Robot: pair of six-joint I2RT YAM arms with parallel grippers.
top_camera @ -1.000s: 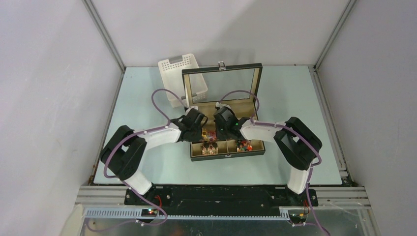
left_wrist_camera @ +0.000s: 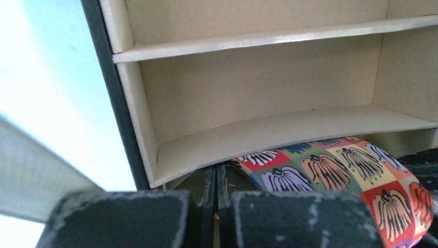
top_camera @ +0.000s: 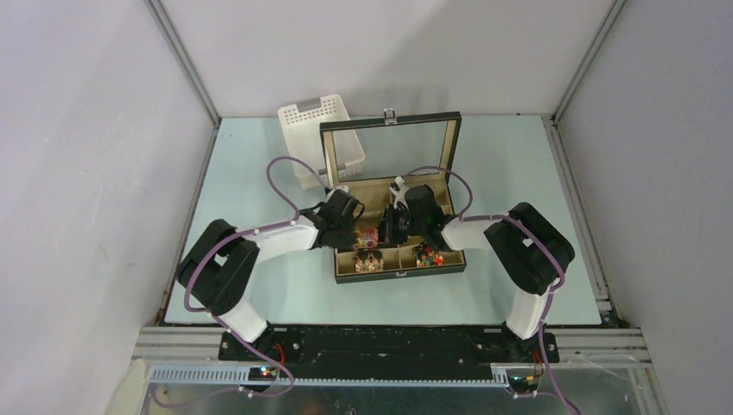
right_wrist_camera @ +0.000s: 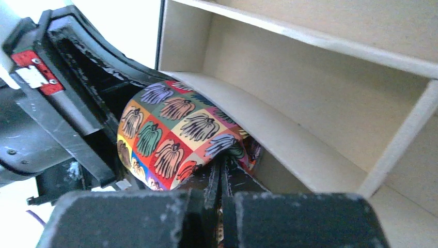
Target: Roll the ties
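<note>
A tie with a colourful checked print point(right_wrist_camera: 173, 132) lies rolled or bunched in a compartment of the open divided case point(top_camera: 367, 277), between my two grippers. In the left wrist view the same tie point(left_wrist_camera: 330, 173) sits to the right of my left gripper, whose fingers are shut with nothing showing between them. My right gripper is shut too, its tips against the lower edge of the print; whether cloth is pinched there is hidden. Two more rolled ties, one pale point(top_camera: 369, 261) and one red point(top_camera: 428, 256), occupy the front compartments.
The case's windowed lid point(top_camera: 459, 143) stands raised at the back. Behind it to the left is a white basket point(top_camera: 304, 143). Empty compartments show beyond the divider point(left_wrist_camera: 289, 135). Table surface point(top_camera: 510, 156) is clear on both sides.
My right gripper has shifted a little to the right, away from the left one, and more of the tie shows between them. The left arm has stayed in place.
</note>
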